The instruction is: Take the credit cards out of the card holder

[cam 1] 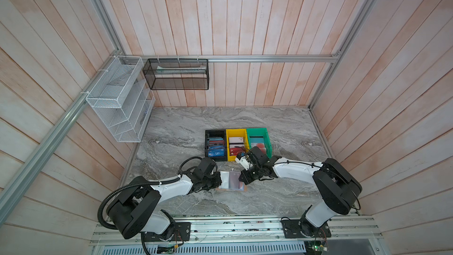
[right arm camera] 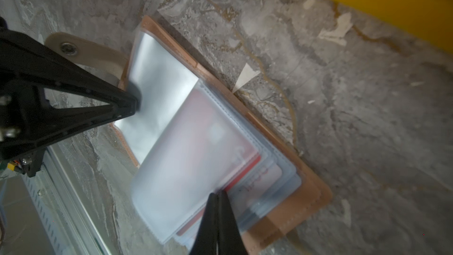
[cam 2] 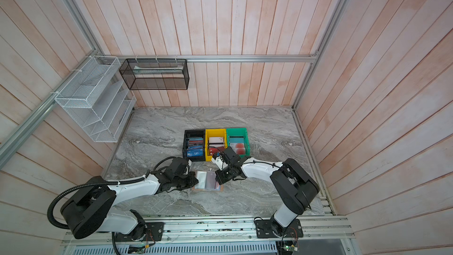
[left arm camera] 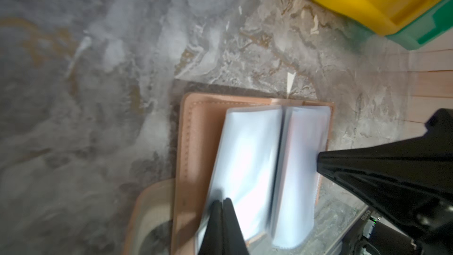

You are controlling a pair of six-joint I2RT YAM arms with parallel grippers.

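Observation:
A tan card holder (left arm camera: 193,151) lies spread on the marble table, its white translucent sleeves (left arm camera: 245,160) facing up. In the right wrist view a card with a red stripe (right arm camera: 240,172) shows under the frosted sleeves (right arm camera: 193,146) at the holder's right half. My left gripper is shut at the edge of the left sleeve, with no card visible between its fingers. My right gripper is shut over the stacked sleeves on the right, also with no card visible between its fingertips.
Black (cam 1: 207,144), yellow (cam 1: 228,139) and green (cam 1: 264,137) trays of cards stand just behind the holder. Wire baskets (cam 1: 176,80) hang on the back and left walls. The table is clear at both sides and behind the trays.

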